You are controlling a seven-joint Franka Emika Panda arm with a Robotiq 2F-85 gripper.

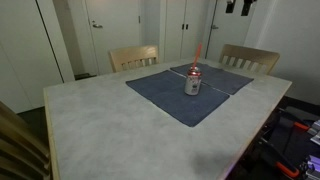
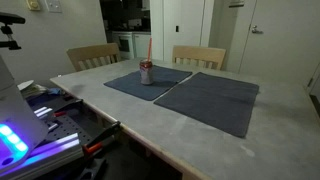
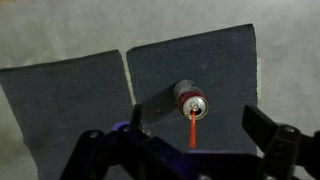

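Note:
A red and silver drink can [image 1: 193, 80] stands upright on a dark placemat [image 1: 165, 90], with an orange straw [image 1: 198, 50] sticking up from its top. From above, the can [image 3: 190, 98] appears between the spread fingers of my gripper, its straw [image 3: 193, 132] pointing down the picture. My gripper [image 1: 238, 7] is open and empty, high over the table and well apart from the can. Exterior view 2 also has the can [image 2: 147, 72] upright, near the placemat's middle.
A second dark placemat [image 2: 215, 100] lies beside the first. Wooden chairs [image 1: 135, 57] stand around the table. Much of the pale tabletop [image 1: 100, 130] is bare. The white arm [image 2: 15, 125] rises near the table's edge.

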